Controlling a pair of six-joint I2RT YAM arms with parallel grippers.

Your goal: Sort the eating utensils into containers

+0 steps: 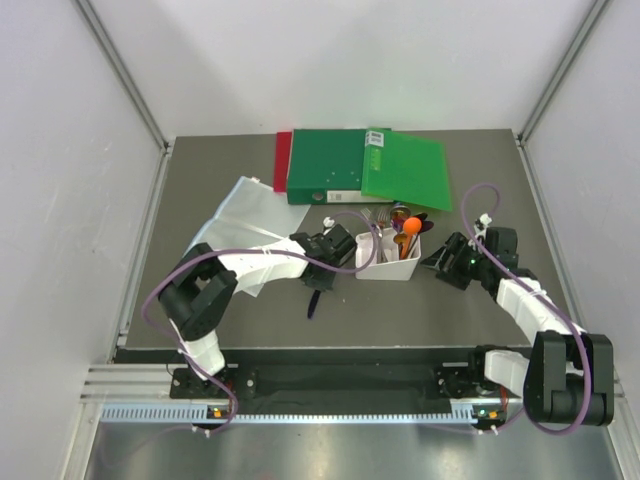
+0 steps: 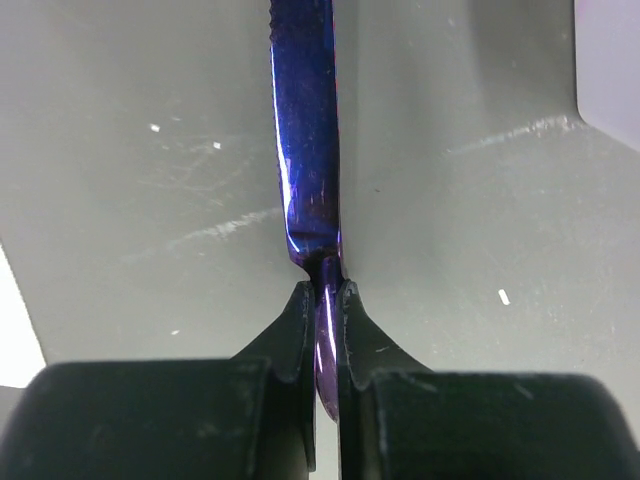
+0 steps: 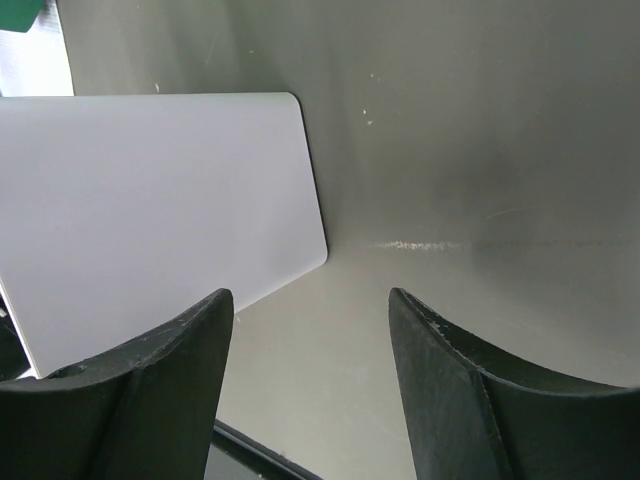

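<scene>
A dark, shiny blue-purple knife (image 1: 314, 304) shows below my left gripper (image 1: 320, 286) in the top view, pointing toward the table's front edge. In the left wrist view, the fingers of that gripper press close on both sides of the knife (image 2: 308, 130) just past its neck, the wide part extending up out of view. The white container (image 1: 388, 271), holding several utensils including an orange one (image 1: 412, 227), stands to the right. My right gripper is open and empty, beside the container's white wall (image 3: 160, 190).
Green folders (image 1: 335, 160) lie behind the container. A translucent white sheet (image 1: 245, 215) lies under and behind the left arm. The table front between the arms is mostly clear.
</scene>
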